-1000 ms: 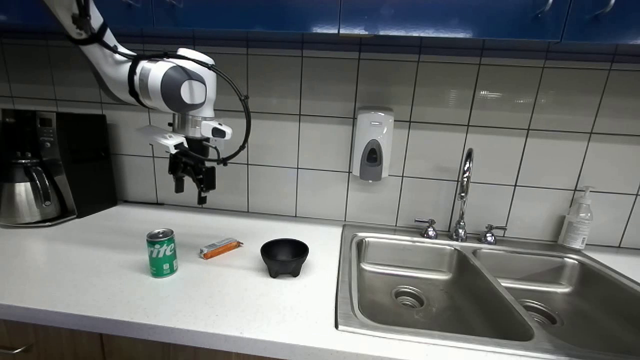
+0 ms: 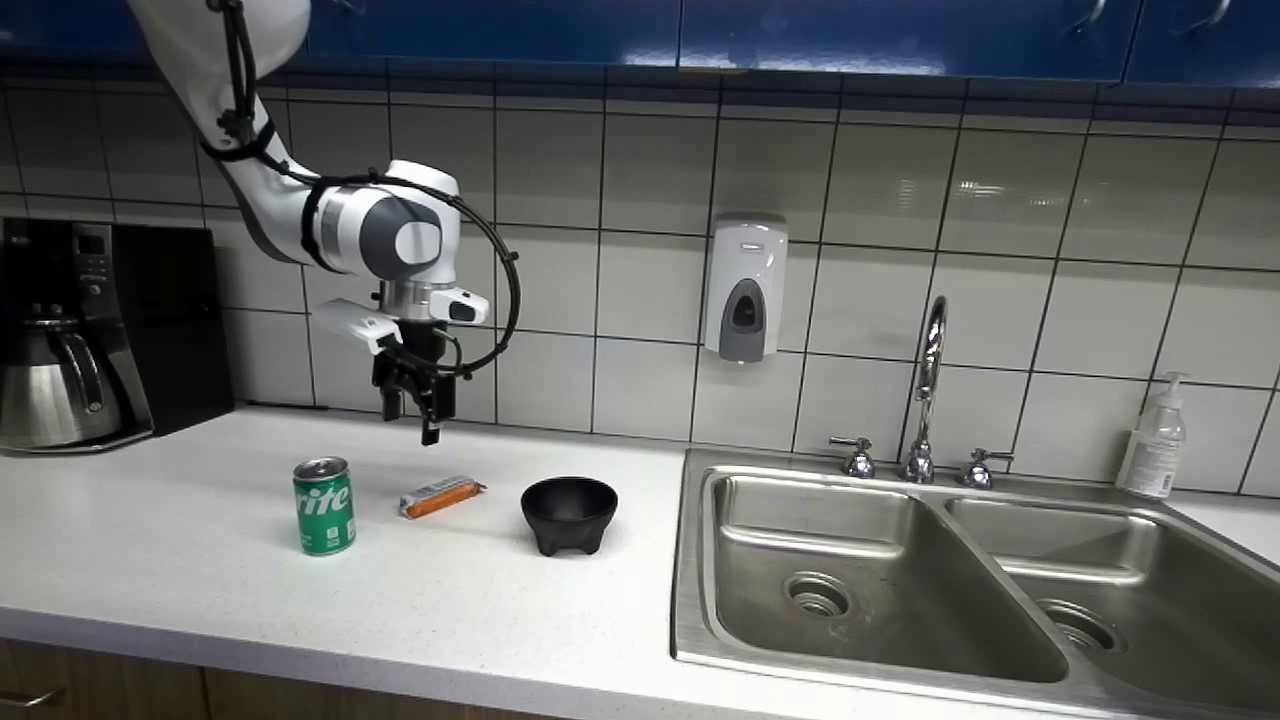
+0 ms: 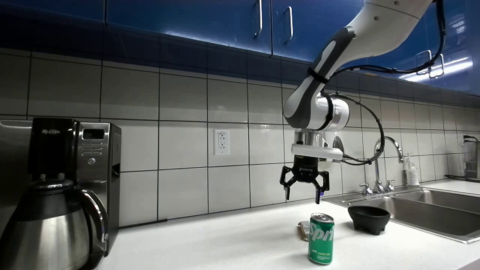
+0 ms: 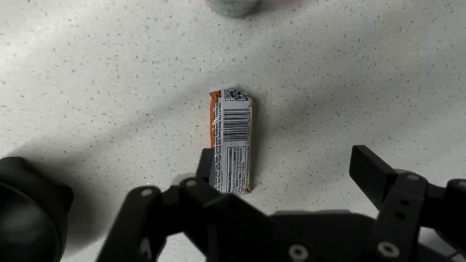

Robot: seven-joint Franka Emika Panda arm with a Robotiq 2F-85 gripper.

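On the white counter lies a wrapped snack bar (image 2: 440, 496), orange along one side with a silver, barcoded top. My gripper (image 2: 410, 430) hangs open above the counter, empty and clear of the bar. In the wrist view the bar (image 4: 233, 135) appears nearer the left finger, which covers part of its lower end. A green Sprite can (image 2: 324, 509) stands upright to the left of the bar in exterior view 1, and a black footed bowl (image 2: 570, 516) sits to its right. From exterior view 2 the can (image 3: 321, 240) hides part of the bar.
A coffee maker (image 3: 108, 171) with a steel carafe occupies the left end. The double sink (image 2: 690, 564) and its faucet (image 2: 929, 372) are on the right. A soap dispenser (image 2: 745, 288) is fixed to the tiled wall. The front of the counter is free.
In exterior view 1 my arm has come down and shifted right, bringing the open gripper closer to the counter. The bar, can and bowl have stayed put.
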